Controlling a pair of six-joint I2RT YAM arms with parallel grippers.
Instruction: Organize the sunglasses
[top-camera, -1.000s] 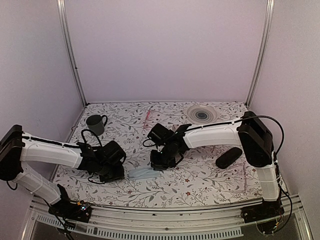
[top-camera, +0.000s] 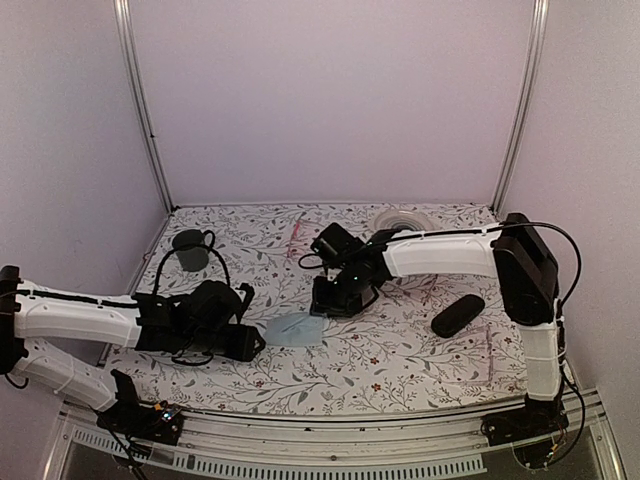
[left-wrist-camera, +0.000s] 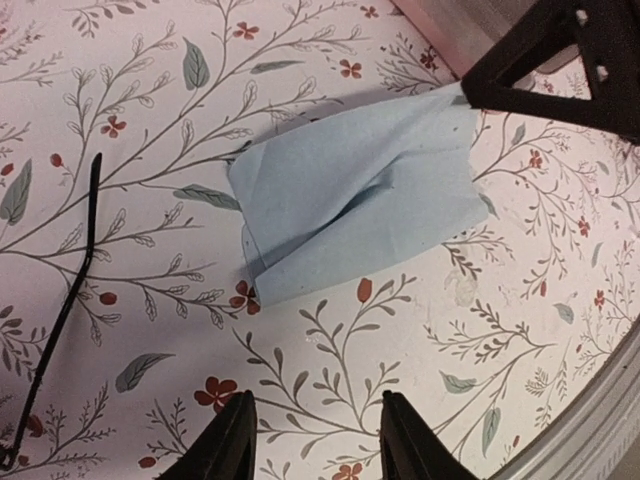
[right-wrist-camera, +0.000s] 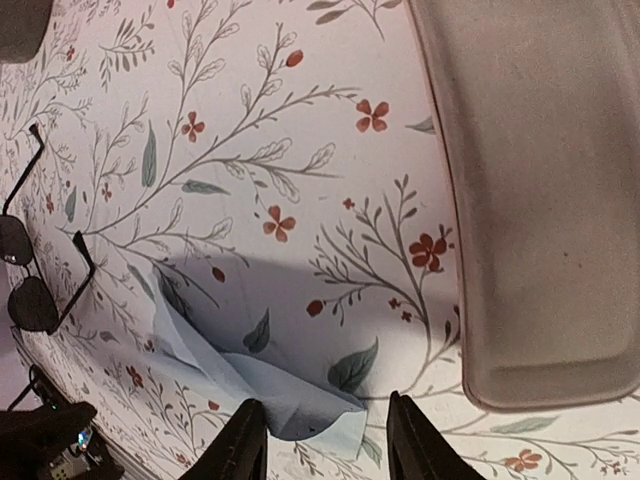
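A pale blue cloth (left-wrist-camera: 350, 210) lies creased on the floral table. A corner of it is lifted at the right gripper, whose fingers stand apart in the right wrist view; whether they touch the cloth is unclear. My left gripper hangs open just left of the cloth, nothing visible between its fingers. In the right wrist view dark sunglasses (right-wrist-camera: 35, 300) lie at the left; a thin black temple (left-wrist-camera: 70, 290) shows in the left wrist view. A black case (top-camera: 457, 315) lies on the table's right.
A shallow pinkish tray (right-wrist-camera: 540, 180) borders the cloth. A dark mug (top-camera: 190, 250) stands back left, a round plate (top-camera: 400, 218) back right behind the right arm. The front of the table (top-camera: 380, 395) is clear.
Both grippers have risen and shifted rightward in the top view. The cloth appears shifted slightly right and higher in the frame, more spread than a second ago.
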